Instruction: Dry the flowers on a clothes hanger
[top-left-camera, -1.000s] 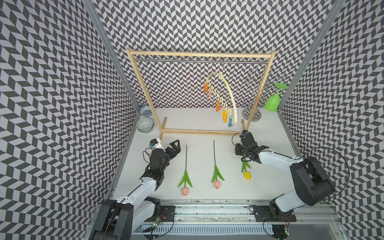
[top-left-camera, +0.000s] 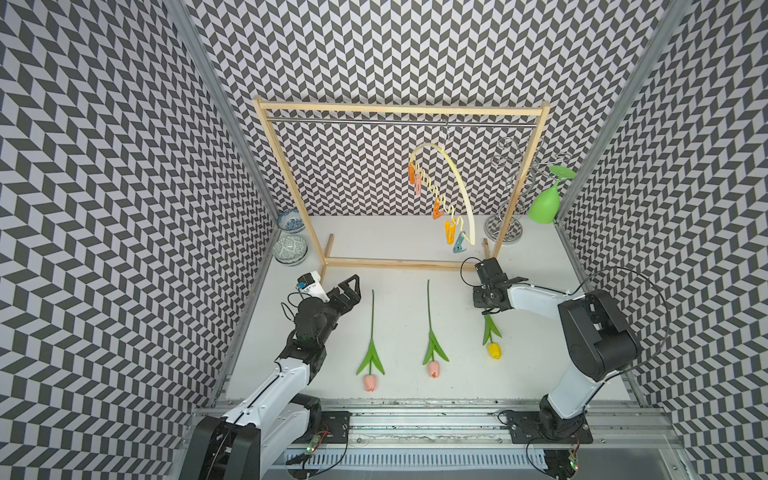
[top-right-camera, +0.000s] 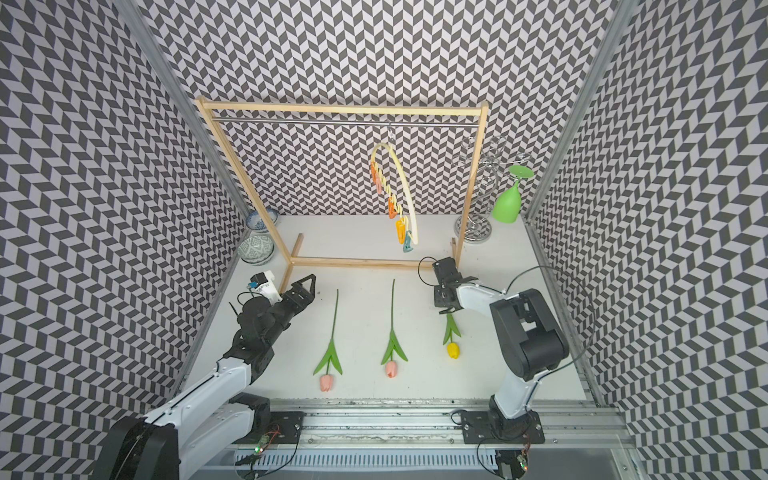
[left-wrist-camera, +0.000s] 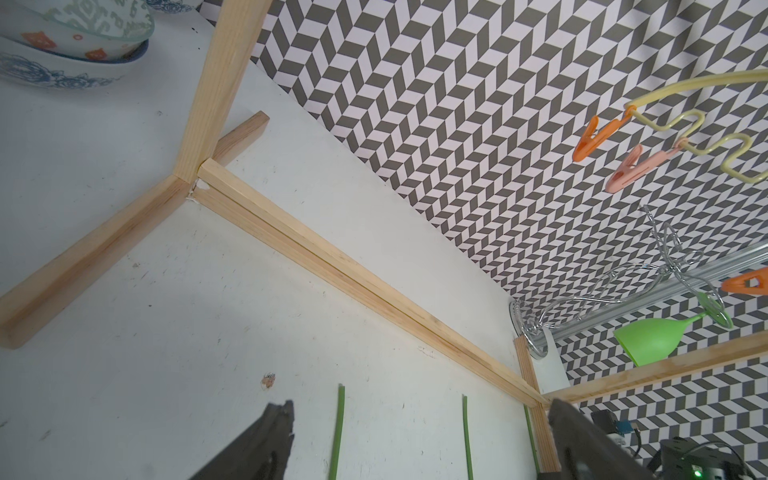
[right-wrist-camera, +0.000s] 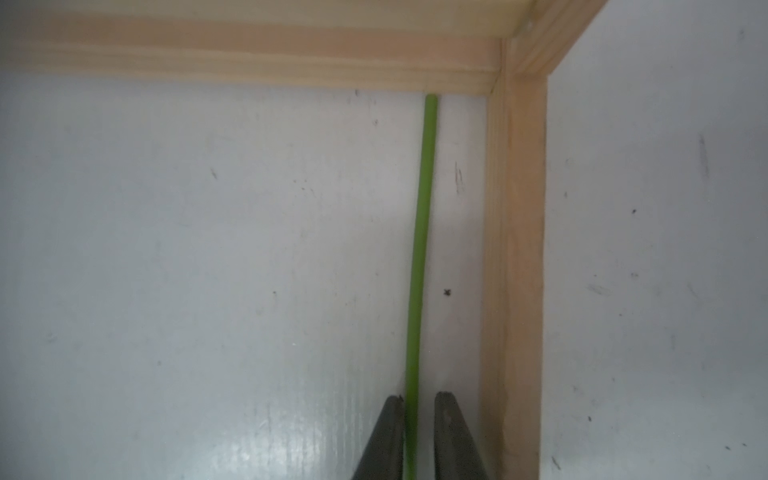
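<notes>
On the white table lie two pink tulips, the left one (top-left-camera: 370, 382) and the middle one (top-left-camera: 433, 369), stems pointing toward the rack. A yellow tulip (top-left-camera: 494, 350) lies to the right, its upper stem covered by my right arm in the top views. In the right wrist view its green stem (right-wrist-camera: 419, 240) runs between the narrowly parted fingers of my right gripper, with a gap beside it. My left gripper is open and empty, left of the pink tulips' stems. The cream hanger (top-left-camera: 454, 172) with several coloured clips (top-left-camera: 449, 232) hangs from the rack's rod.
A wooden rack (top-left-camera: 400, 263) stands across the table's back; its right foot (right-wrist-camera: 516, 280) lies close beside the yellow tulip's stem. Bowls (top-left-camera: 289, 249) sit at the far left. A metal stand (top-left-camera: 504, 229) and a green utensil (top-left-camera: 545, 204) are at the back right.
My right forearm has swung leftward, while its gripper has shifted only slightly above the yellow tulip's stem. The left arm moved a little early on. The hanger sways slightly; the tulips have not moved.
</notes>
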